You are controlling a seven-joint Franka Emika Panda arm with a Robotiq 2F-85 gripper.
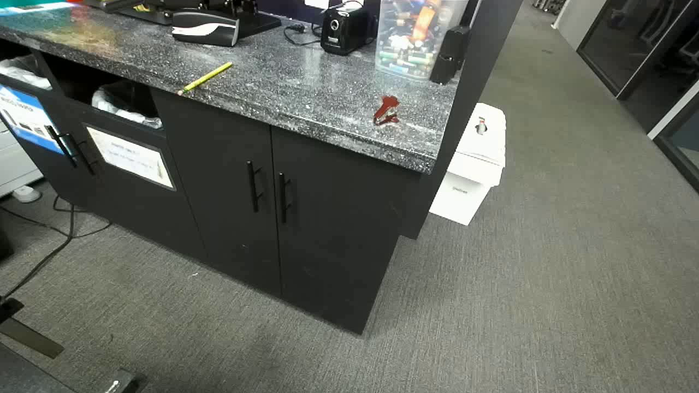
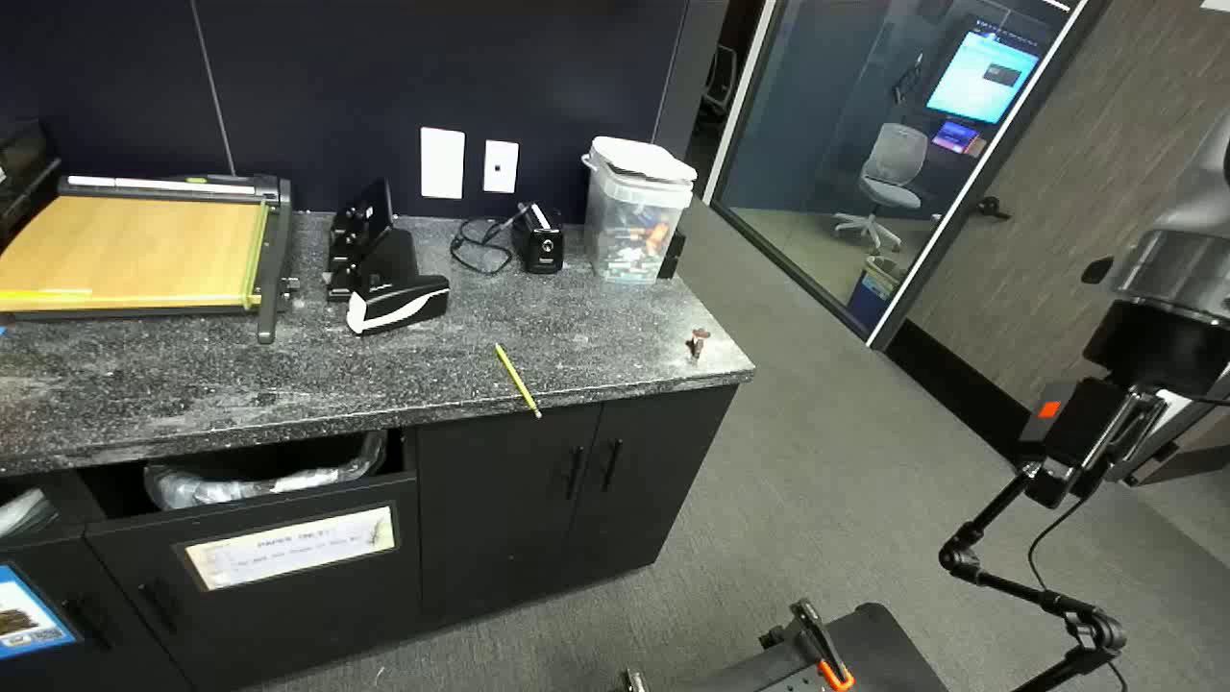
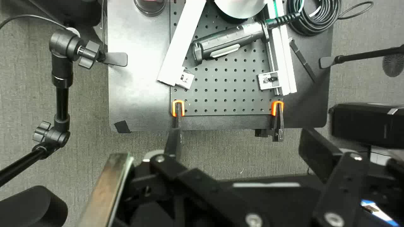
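My gripper stands open in the wrist view, its fingers (image 3: 312, 145) wide apart with only carpet visible between them. In exterior view 2 its black body (image 2: 1078, 427) hangs at the right, well away from the counter; exterior view 1 does not show it. On the speckled counter (image 1: 301, 85) lies a yellow pencil (image 1: 206, 78), reaching the front edge. A dark red staple remover (image 1: 386, 110) rests near the counter's right corner. Farther back stands a clear tub (image 2: 634, 225) with a white lid, holding many small coloured items.
A black and white stapler-like tool (image 2: 398, 305), a black sharpener-like box (image 2: 538, 240) and a paper trimmer (image 2: 138, 248) occupy the back and left of the counter. Below my gripper, a base plate (image 3: 227, 102) carries clamps and rails. The counter's middle front is mostly clear.
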